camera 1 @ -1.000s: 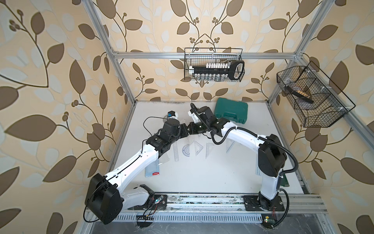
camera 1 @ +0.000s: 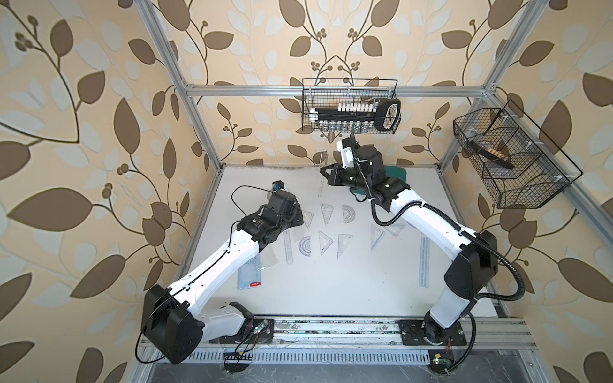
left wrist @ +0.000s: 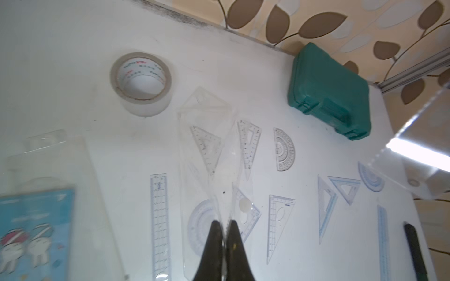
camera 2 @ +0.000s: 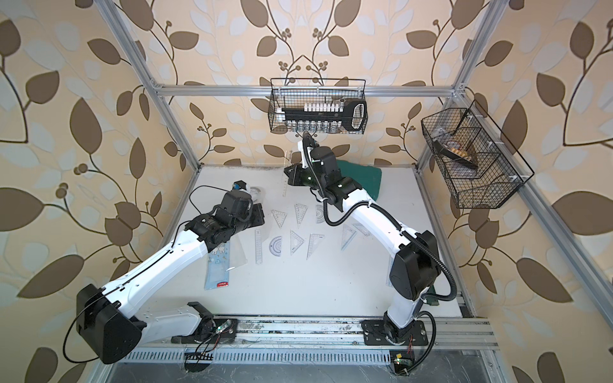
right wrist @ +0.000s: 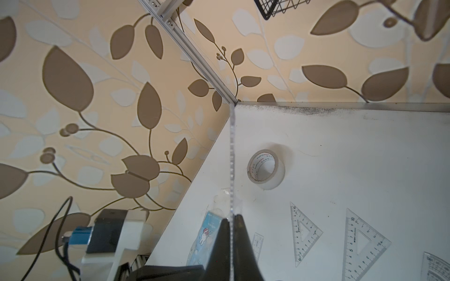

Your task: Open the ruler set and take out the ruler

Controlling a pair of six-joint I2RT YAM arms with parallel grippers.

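Observation:
A clear plastic sleeve (left wrist: pixel 185 154) with a tabbed end extends from my left gripper, which is shut on it. My right gripper is shut on a thin clear strip (right wrist: pixel 232 154), seen edge-on in its wrist view; its fine edge marks look like a ruler's. In the left wrist view, part of a clear piece with a hole (left wrist: pixel 413 154) shows at the right edge, probably this same strip. The two grippers stand apart above the back half of the table, the right one higher and farther back. The left gripper's pads are partly blurred.
On the white table lie a straight ruler (left wrist: pixel 160 224), set squares (right wrist: pixel 307 234), protractors (left wrist: pixel 284 149) and a sleeve with a blue card (left wrist: pixel 37 234). A tape roll (right wrist: pixel 265 169) and a green case (left wrist: pixel 330 91) stand at the back. The front middle is clear.
My right gripper has moved up, back and to the right, away from the left one, carrying the clear strip. The left gripper has shifted only slightly.

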